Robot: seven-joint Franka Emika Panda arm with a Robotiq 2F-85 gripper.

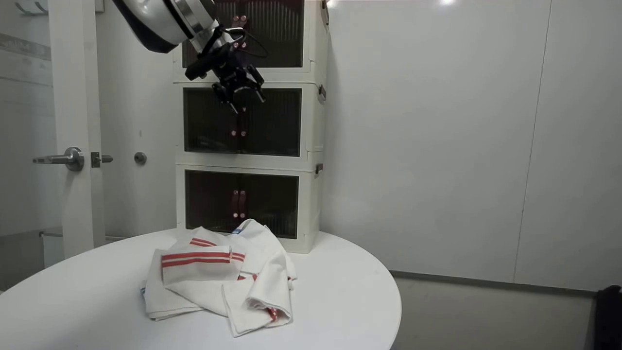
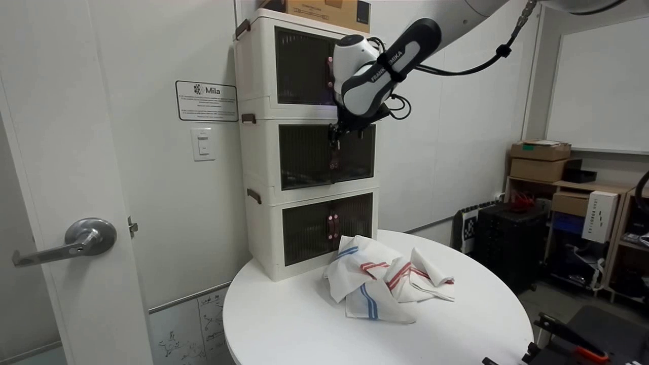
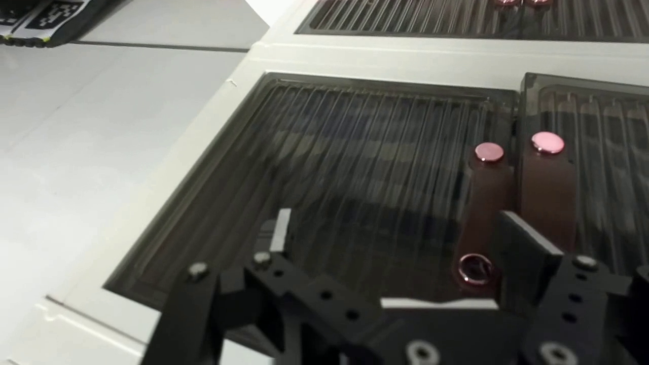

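Observation:
In exterior view 1 my gripper [image 1: 248, 104] hangs in front of the middle cabinet [image 1: 202, 122] of a white stack with dark ribbed doors. Its fingers stand wide apart, and nothing shows between the fingers. Two dark red door handles [image 3: 488, 207] run side by side in the wrist view. One finger [image 3: 528, 240] overlaps their lower part there; whether it touches them I cannot tell. The other finger [image 3: 281, 231] lies over the ribbed door panel [image 3: 365, 164]. One door of the middle cabinet stands slightly ajar; all the other doors look closed.
White towels [image 1: 198, 271] with red and blue stripes lie crumpled on the round white table [image 1: 350, 291], before the lowest cabinet [image 2: 304, 234]. Bare tabletop surrounds them. A door with a metal handle [image 2: 91, 237] stands to the left. A cardboard box [image 2: 328, 13] tops the stack.

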